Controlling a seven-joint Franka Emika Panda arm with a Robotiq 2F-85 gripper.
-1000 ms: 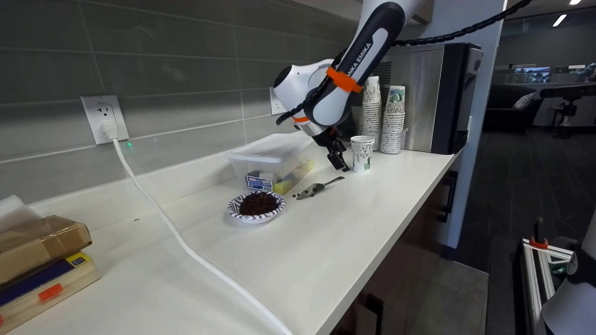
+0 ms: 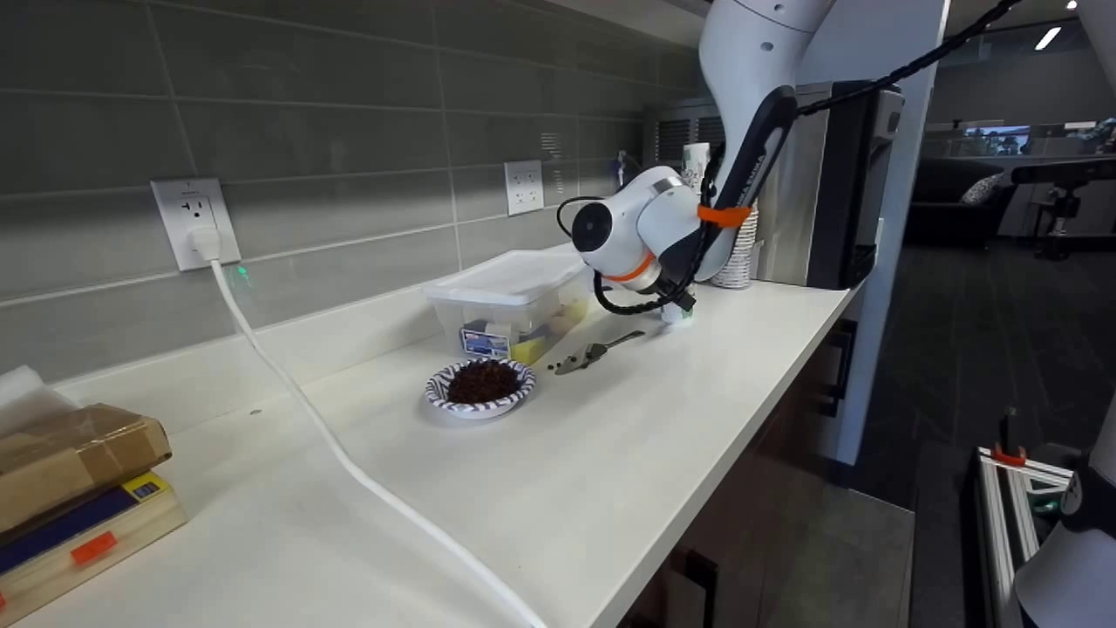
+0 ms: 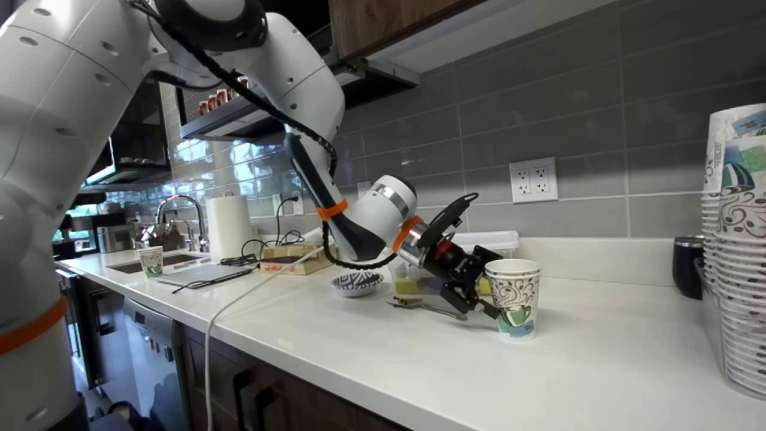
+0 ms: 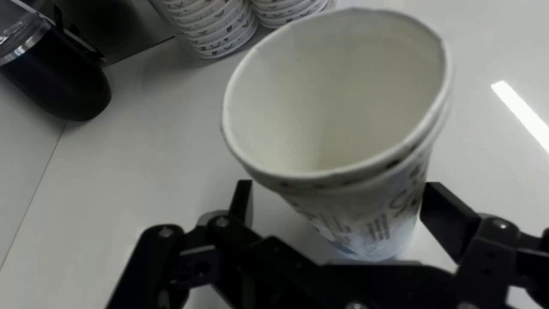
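Two nested paper cups (image 3: 515, 298) stand upright on the counter, and the wrist view looks down into the upper one, an empty cup (image 4: 334, 98). My gripper is open, its black fingers spread to either side of the cup's lower body. The right finger (image 4: 447, 219) appears close to or against the cup wall; a clear gap shows beside the left finger (image 4: 242, 203). In exterior view 2 the gripper (image 3: 477, 287) reaches in low from the left. Exterior view 1 shows the cup mostly hidden behind my wrist.
A patterned bowl of dark bits (image 2: 481, 385), a small metal scoop (image 2: 594, 354) and a lidded plastic bin (image 2: 513, 303) lie near the arm. Tall cup stacks (image 3: 739, 287) and a black tumbler (image 4: 56, 67) stand beyond the cup. The front counter has a white cord running across it.
The wrist has come down and tilted flatter, moving toward the cup, so the gripper now reaches in beside it. The bowl and scoop have stayed put.
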